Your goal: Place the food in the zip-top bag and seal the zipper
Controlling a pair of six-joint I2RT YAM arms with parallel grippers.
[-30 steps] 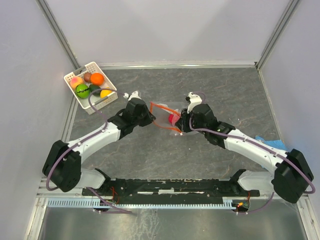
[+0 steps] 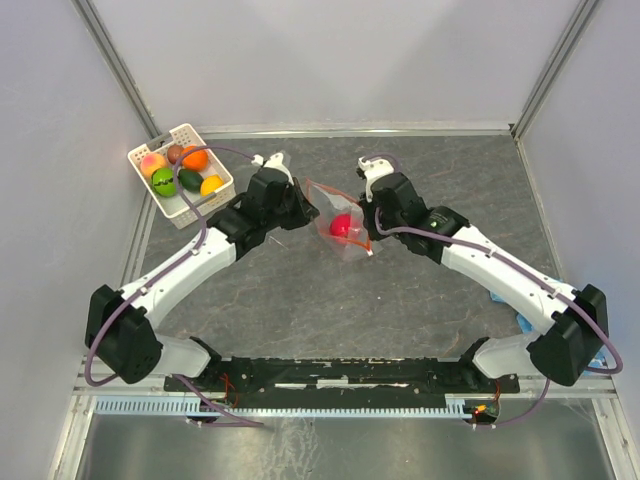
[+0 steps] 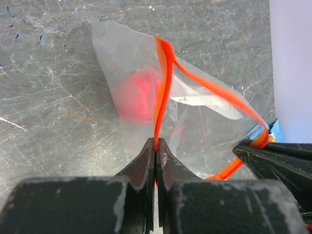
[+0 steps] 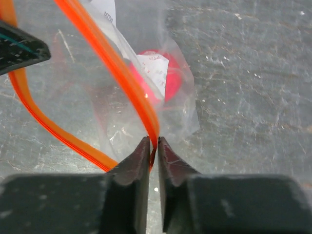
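Note:
A clear zip top bag (image 2: 352, 245) with an orange zipper rim hangs between my grippers, its mouth spread wide. Inside it lies a round red food item (image 2: 341, 226), partly covered by a white label in the right wrist view. My left gripper is shut on the orange rim (image 3: 165, 80) at one side of the mouth. At the opposite side, my right gripper has its fingers slightly apart, a narrow gap showing between them. The rim (image 4: 126, 87) runs down to those fingertips, against the left finger.
A white basket (image 2: 218, 200) of several fruits and vegetables stands at the back left, close to my left arm. A blue packet (image 2: 523, 322) lies at the right, partly under the right arm. The front middle of the table is clear.
My right gripper has moved a little left and back, nearer the left one. The bag's mouth has slackened and more of the red item shows. The left gripper has shifted slightly right.

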